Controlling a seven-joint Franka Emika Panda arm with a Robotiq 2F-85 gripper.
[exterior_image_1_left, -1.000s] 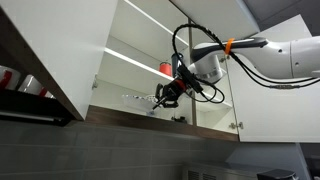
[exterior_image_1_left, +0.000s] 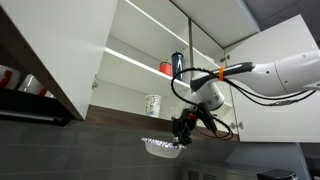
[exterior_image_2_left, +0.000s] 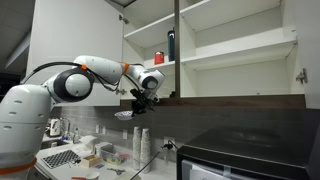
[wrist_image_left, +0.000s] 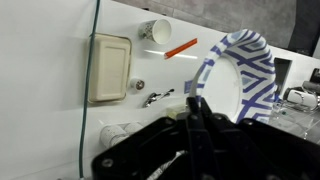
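Observation:
A white plate or shallow bowl with a blue-patterned rim (wrist_image_left: 258, 62) shows at the right of the wrist view, its near edge at the dark fingertips. My gripper is shut on that thin rim. In exterior view 1 the dish (exterior_image_1_left: 161, 149) hangs in the air below the open cabinet, left of the gripper (exterior_image_1_left: 178, 141). Exterior view 2 shows the dish (exterior_image_2_left: 124, 115) tilted, high above the counter, beside the gripper (exterior_image_2_left: 137, 107). The exact finger contact is dark and hard to make out.
A patterned cup (exterior_image_1_left: 153, 105) and dark and red canisters (exterior_image_1_left: 165, 68) stand on the cabinet shelves. Beneath the arm, the counter holds cup stacks (exterior_image_2_left: 137, 146), a tray (wrist_image_left: 109, 68), a white mug (wrist_image_left: 158, 32) and an orange marker (wrist_image_left: 182, 48). A dish rack (exterior_image_2_left: 62, 158) stands at the left.
My gripper and the dish have moved down from in front of the open shelf to below the cabinet. The patterned cup on the shelf now shows clear of them.

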